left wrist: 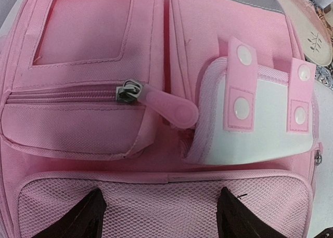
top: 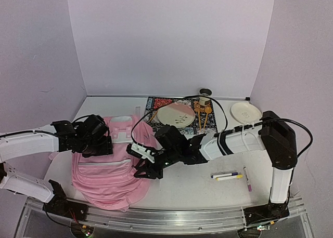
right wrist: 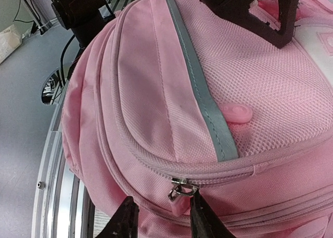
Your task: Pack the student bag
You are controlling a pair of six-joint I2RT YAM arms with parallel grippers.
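Observation:
A pink bag (top: 106, 185) lies on the left of the table. My left gripper (top: 106, 147) hovers over its front; in the left wrist view its fingers (left wrist: 86, 217) stand apart above a mesh pocket (left wrist: 161, 199), with nothing between them. At the bag's right edge is my right gripper (top: 148, 171). The right wrist view shows its fingers (right wrist: 126, 220) apart, near a metal zipper slider (right wrist: 183, 187) with a pink pull (right wrist: 179, 204). That pull appears in the gap, not clamped. Three markers lie to the right: a dark one (top: 223, 174), a yellow one (top: 229, 177) and a pink one (top: 247, 180).
At the back a patterned mat (top: 156, 102) holds a round plate (top: 176, 115), wooden utensils (top: 208, 111) and a lidded cup (top: 204, 97). Another plate (top: 245, 113) sits back right. The right arm spans the middle; table around the markers is bare.

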